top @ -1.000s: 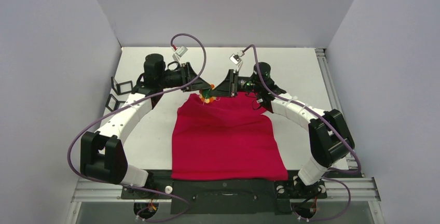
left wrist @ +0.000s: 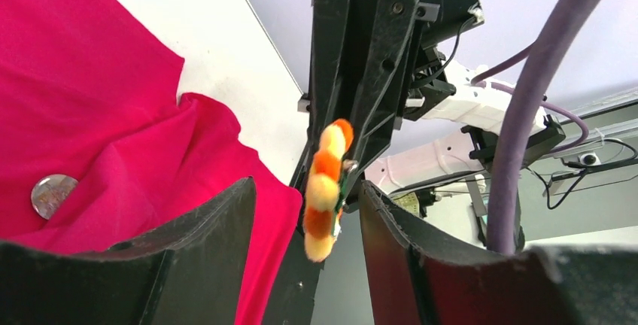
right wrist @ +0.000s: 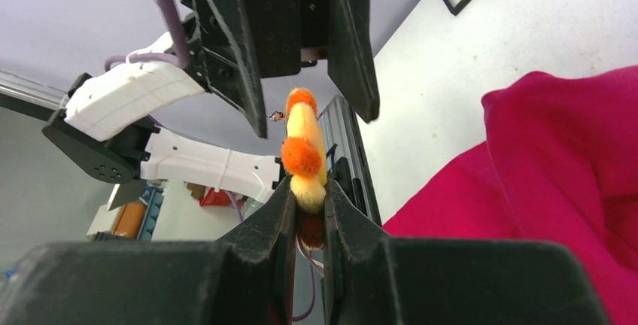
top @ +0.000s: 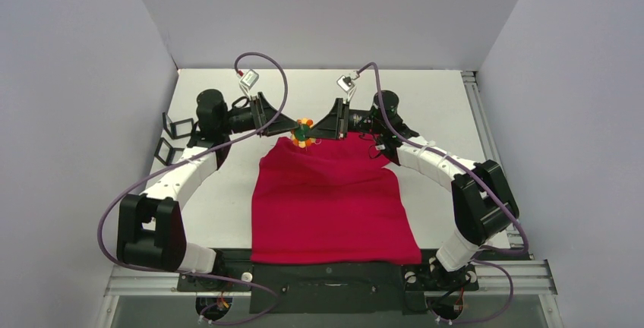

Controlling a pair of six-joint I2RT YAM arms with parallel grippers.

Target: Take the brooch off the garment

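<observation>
The fuzzy orange-and-yellow brooch [top: 302,132] hangs in the air over the upper part of the red garment [top: 326,206], clear of the cloth in both wrist views. My right gripper is shut on the edge of the brooch [right wrist: 302,156]. Facing it, my left gripper stands open, its fingers [left wrist: 226,227] spread wide. In the left wrist view the brooch [left wrist: 325,189] appears edge-on in the gap, with a small metal pin part at its back; contact with the left fingers does not show.
Black frames [top: 173,138] lie at the table's left edge. A round clear disc [left wrist: 53,195] lies on the garment in the left wrist view. White table [top: 433,93] is free at the back and right.
My left arm drew back left, uncovering more of the brooch. The right arm has barely moved.
</observation>
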